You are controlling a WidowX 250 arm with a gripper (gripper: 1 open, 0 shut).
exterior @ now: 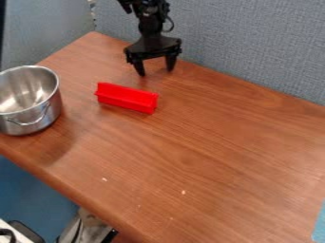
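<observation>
My black gripper (155, 66) hangs at the back of the wooden table, above and behind a red block (125, 97), with its two fingers spread and nothing between them. The red block lies lengthwise at an angle on the table, left of centre. A steel pot (28, 100) stands at the left edge, partly cut off by the frame.
The wooden table (216, 161) is clear across its middle and right. A grey padded wall (254, 47) rises behind it. At the lower left, below the table edge, are blue floor and some equipment with cables.
</observation>
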